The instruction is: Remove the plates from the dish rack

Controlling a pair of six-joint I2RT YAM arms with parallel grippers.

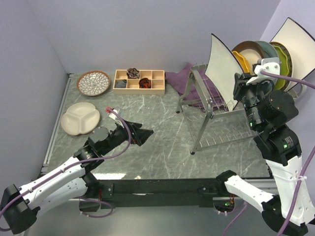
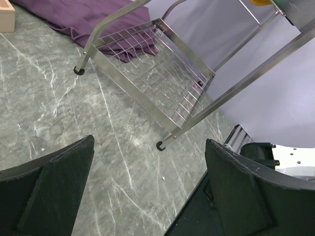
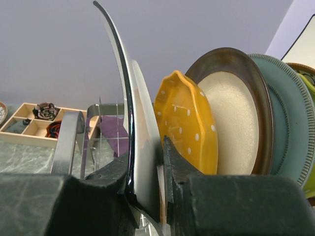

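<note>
A metal dish rack (image 1: 196, 132) on the right holds several upright plates: a white dark-rimmed one (image 3: 141, 123), a yellow dotted one (image 3: 187, 123), a brown-rimmed one (image 3: 229, 113), teal ones (image 3: 288, 118) and others behind. My right gripper has its fingertips around the lower edge of the white plate, fingers part open; whether it grips firmly is unclear. My left gripper hangs open and empty over the counter, left of the rack.
A divided white plate (image 1: 80, 118) and a patterned plate (image 1: 93, 83) lie at the left. A wooden compartment box (image 1: 139, 90) and purple cloth (image 1: 174, 78) sit at the back. The middle counter (image 1: 152, 152) is clear.
</note>
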